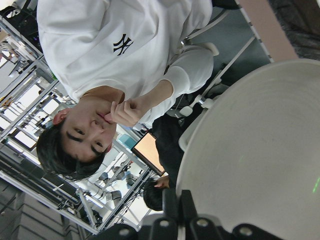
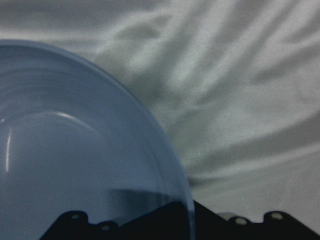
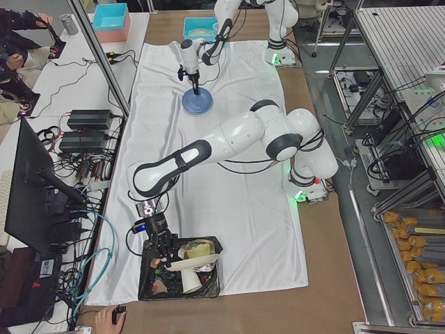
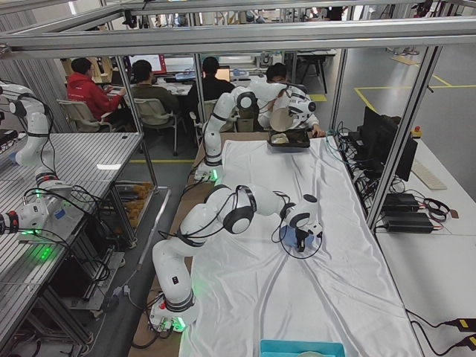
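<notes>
My left gripper (image 3: 165, 254) is shut on the rim of a cream plate (image 1: 250, 150), held tilted over a black lined bin (image 3: 149, 282) containing pale items and scraps. In the left wrist view the plate fills the right side. My right gripper (image 4: 301, 242) is at a blue plate (image 2: 60, 150) on the white cloth, its fingers astride the rim in the right wrist view, apparently gripping it.
A cyan tub (image 4: 301, 347) sits at the far end from the bin. The white cloth (image 3: 229, 229) is mostly clear between. Monitors, boxes and cables line one side; a seated person (image 1: 100, 130) is close behind the bin.
</notes>
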